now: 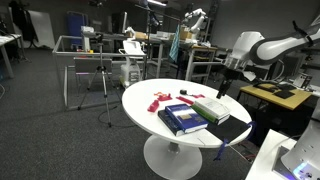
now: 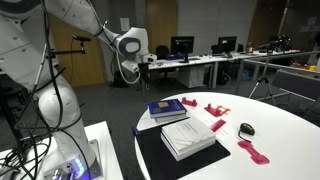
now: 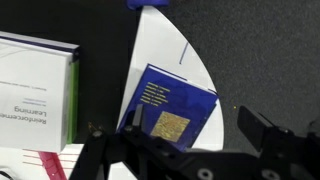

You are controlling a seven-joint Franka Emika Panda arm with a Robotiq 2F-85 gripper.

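Note:
A dark blue book [image 1: 183, 119] lies flat near the rim of the round white table [image 1: 140, 98]. Beside it, a thick white book with green edges [image 1: 212, 108] rests partly on a black mat [image 2: 205, 163]. High above the table, my gripper [image 1: 224, 84] is apart from everything. In the wrist view the gripper is open, its fingers spread wide. The blue book [image 3: 175, 98] shows beyond and between them, lower part covered by the gripper. To the left is the white book [image 3: 35, 95].
Several red pieces [image 2: 252, 152] and a small black object [image 2: 247, 130] lie on the table's other side. Something blue [image 3: 148, 3] sits at the table edge by the mat. Much of the tabletop is bare. A tripod [image 1: 104, 80] stands on the floor behind.

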